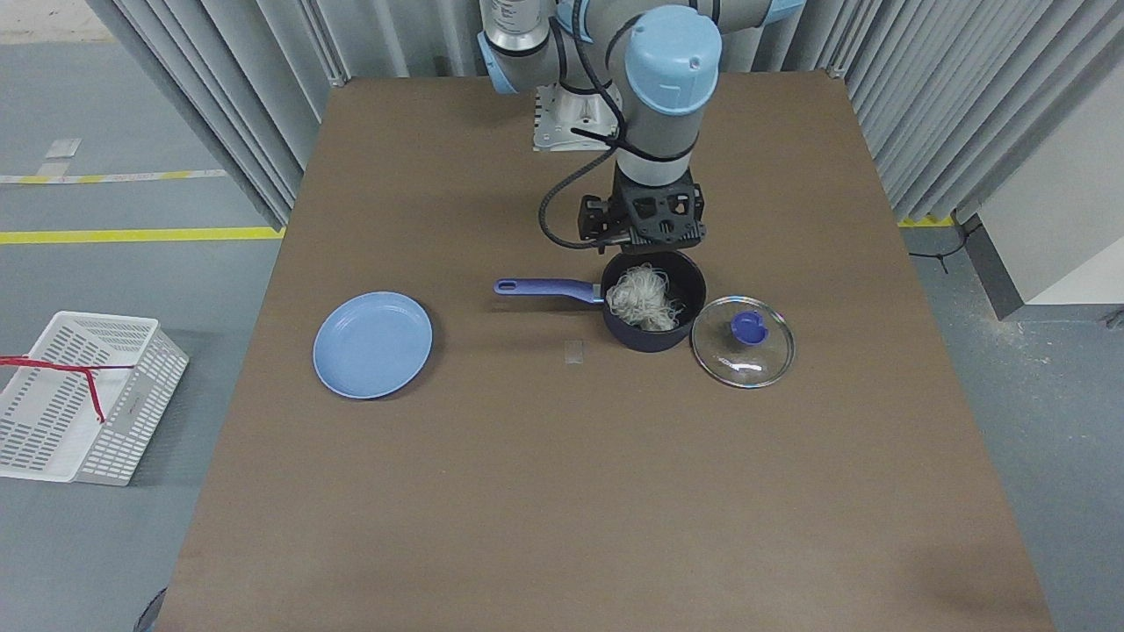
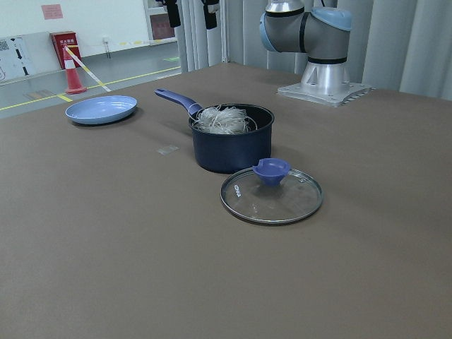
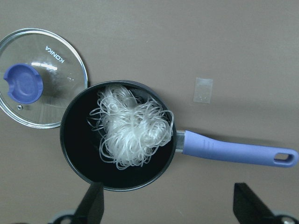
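Note:
A dark saucepan [image 3: 79,140] with a blue handle [image 3: 224,149] holds a clump of white noodles [image 3: 131,130]. Its glass lid [image 1: 727,358], with a blue knob [image 3: 24,84], lies flat beside it. My gripper is open above and behind the pan, its fingers wide apart with nothing between them; in the camera left view only its dark fingers show at the top edge.
A light blue plate [image 1: 371,344] lies on the brown table [image 1: 558,484] left of the pan. A white basket [image 1: 126,442] stands on the floor to the left. The table's front half is clear.

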